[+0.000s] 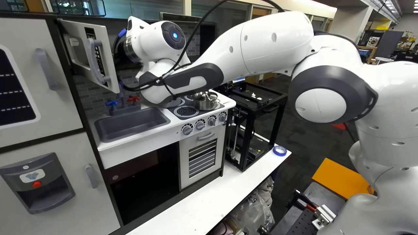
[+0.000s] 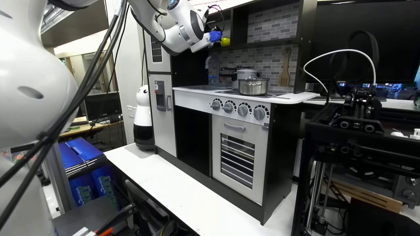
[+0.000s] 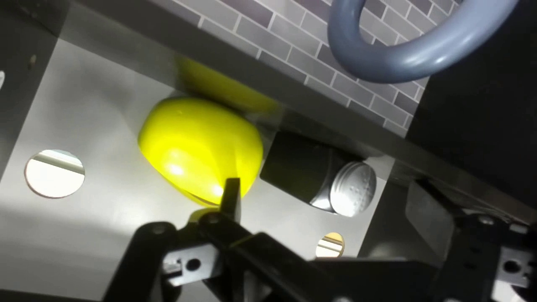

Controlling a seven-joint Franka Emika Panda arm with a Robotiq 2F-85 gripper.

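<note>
In the wrist view, a rounded, glossy yellow object rests on the grey shelf. A dark shaker with a silver perforated cap lies on its side to its right. My gripper is open, its fingers wide apart. One finger overlaps the near edge of the yellow object; whether they touch cannot be told. The shaker shows in the gap between the fingers. Exterior view 2 shows the yellow object just past the hand. In exterior view 1 the fingers are hidden behind the open cabinet door.
The open door stands close beside the wrist. A curved grey faucet shows beyond the shelf's edge lip. Below and to the side are the sink and a lidded metal pot on the stove. Round holes pierce the cabinet's back panel.
</note>
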